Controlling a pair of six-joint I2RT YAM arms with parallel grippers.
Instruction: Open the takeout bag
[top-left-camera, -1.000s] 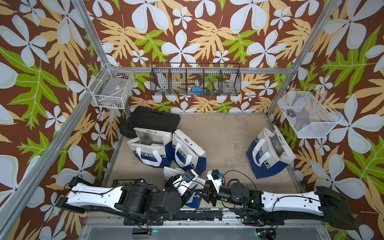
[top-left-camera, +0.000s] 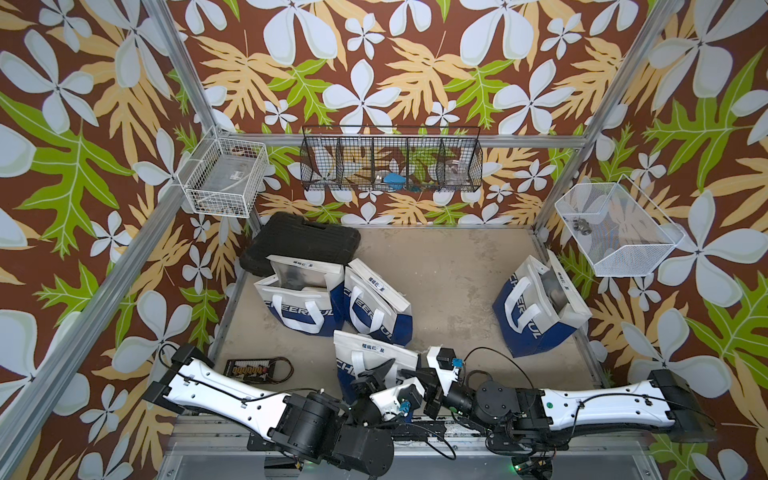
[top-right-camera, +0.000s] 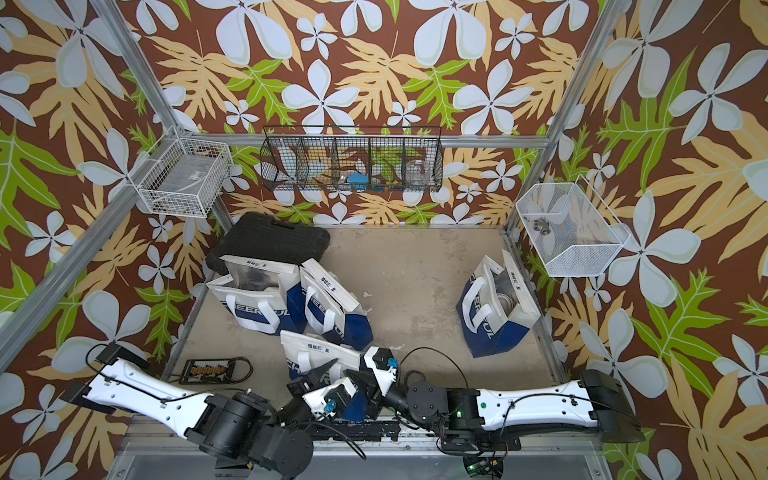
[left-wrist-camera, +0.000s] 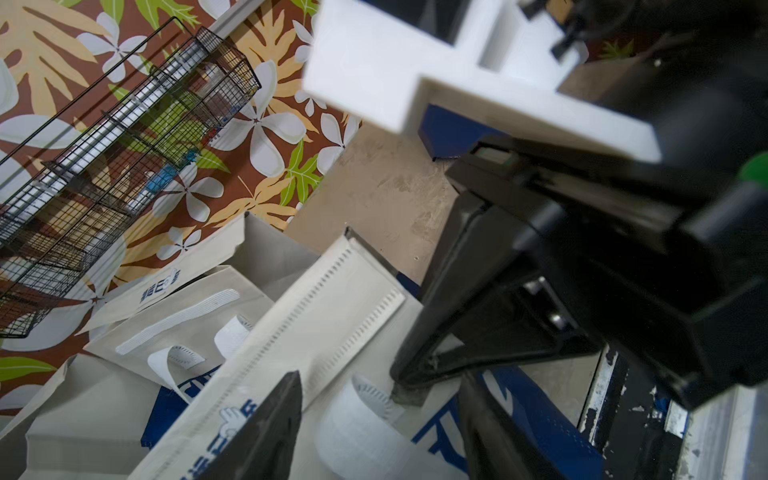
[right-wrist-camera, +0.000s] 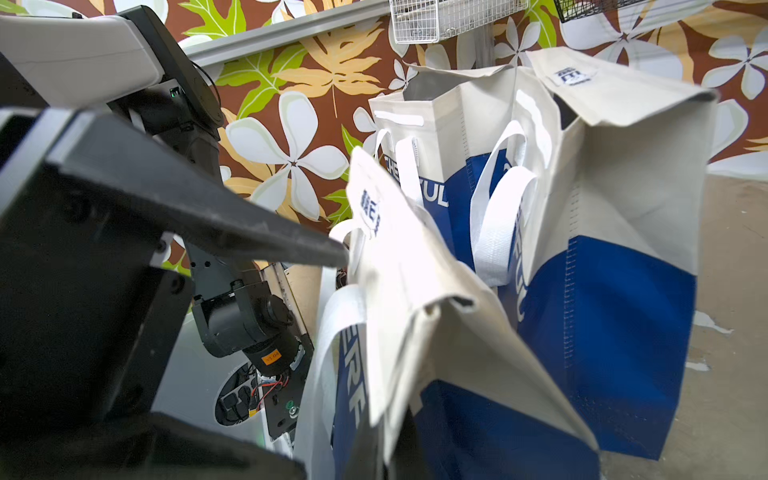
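Observation:
A blue and white takeout bag (top-left-camera: 361, 349) stands at the front centre, its white flap with printed text uppermost, both grippers at its near side. My left gripper is open over the bag's front face, a white strap between its fingertips but not visibly gripped. My right gripper's black fingers (left-wrist-camera: 456, 272) reach down beside that strap in the left wrist view and look shut; whether they pinch any fabric is hidden. In the right wrist view the bag's folded flap (right-wrist-camera: 400, 264) rises close to those fingers.
Two other bags (top-left-camera: 308, 304) stand behind, another bag (top-left-camera: 536, 320) at right. A black case (top-left-camera: 296, 236) lies back left. Wire baskets hang on the walls. The middle back floor (top-left-camera: 448, 264) is clear.
Over the last second my left arm has moved right and its wrist has turned. My right arm has shifted slightly right, and the front bag has moved a little rightward.

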